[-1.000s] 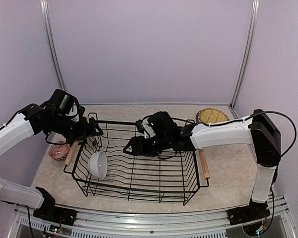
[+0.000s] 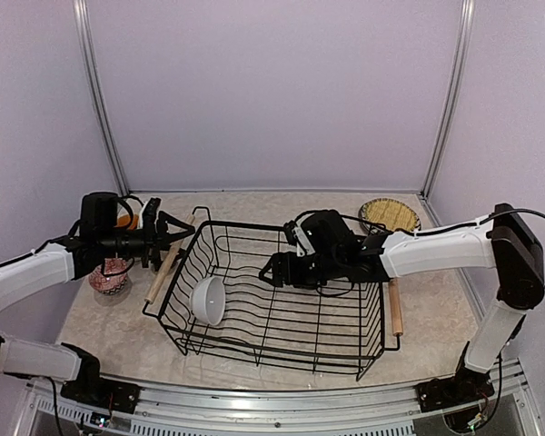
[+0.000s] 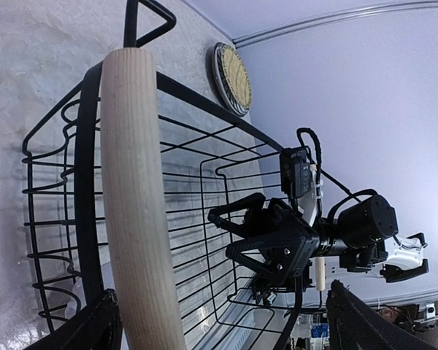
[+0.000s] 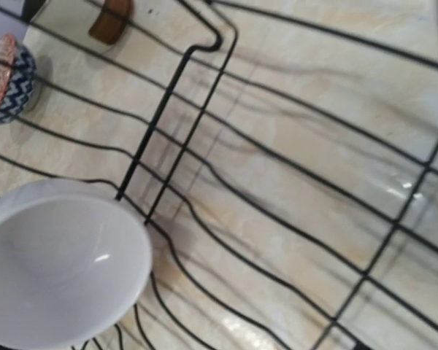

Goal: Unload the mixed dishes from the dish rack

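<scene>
A white bowl point(image 2: 208, 301) leans on its side in the left part of the black wire dish rack point(image 2: 282, 354); its open mouth point(image 4: 66, 270) faces the right wrist camera. My left gripper point(image 2: 187, 227) is open near the rack's left wooden handle point(image 2: 163, 272). In the left wrist view that handle point(image 3: 135, 189) runs up between the parted fingers, which hold nothing. Over the middle of the rack, to the right of the bowl, hangs my right gripper point(image 2: 277, 270). Its fingers point(image 3: 252, 251) show apart in the left wrist view, with nothing between them.
On the counter left of the rack stands a red-patterned bowl point(image 2: 109, 282), with an orange-brown item point(image 2: 124, 219) partly hidden behind my left arm. A yellow woven-looking plate point(image 2: 390, 214) lies at the back right. The rack's right wooden handle point(image 2: 395, 307) is clear.
The rack, with the white bowl in it, has shifted right. My left gripper opened. The right gripper moved right.
</scene>
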